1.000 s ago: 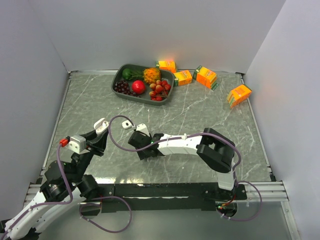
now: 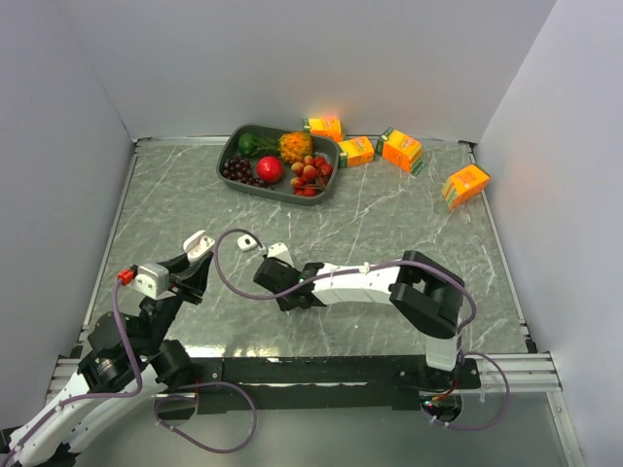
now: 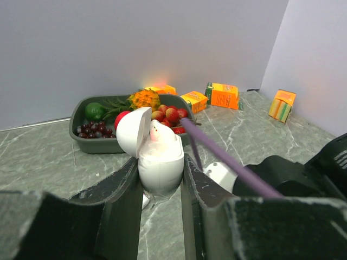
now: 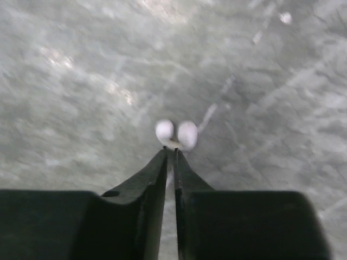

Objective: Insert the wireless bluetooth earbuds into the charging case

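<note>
My left gripper is shut on the white charging case (image 3: pixel 160 162), raised with its lid open, at the left of the top view. My right gripper is down over the marble worktop near the middle; in the right wrist view its fingertips are close together at a small white earbud piece (image 4: pixel 187 133) with two pale lobes. Whether it grips this is unclear in the blurred view. A small white object (image 2: pixel 246 242), apparently an earbud or case part, lies just left of the right gripper in the top view.
A grey tray (image 2: pixel 234 185) of fruit stands at the back, with several orange boxes (image 2: pixel 399 148) to its right and back. Purple cables loop over both arms. The worktop's left and right areas (image 2: pixel 428 224) are mostly clear.
The right arm has shifted very slightly toward the front and right. The left arm and the case held in it look unchanged.
</note>
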